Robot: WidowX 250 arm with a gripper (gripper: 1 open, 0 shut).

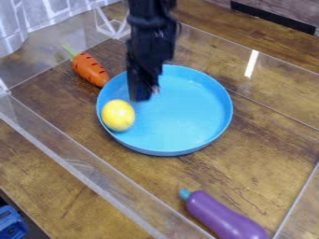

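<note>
A blue plate (174, 117) lies on the wooden table, with a yellow oval object (118, 115) on its left side. My black gripper (140, 89) hangs above the back left of the plate, blurred by motion; its fingertips are too blurred to show how they stand or whether anything is between them.
An orange carrot (88, 67) lies left of the plate toward the back. A purple eggplant (225, 215) lies at the front right. A clear plastic edge runs across the front left, with a blue object (7, 224) in the corner. The right side of the table is fairly clear.
</note>
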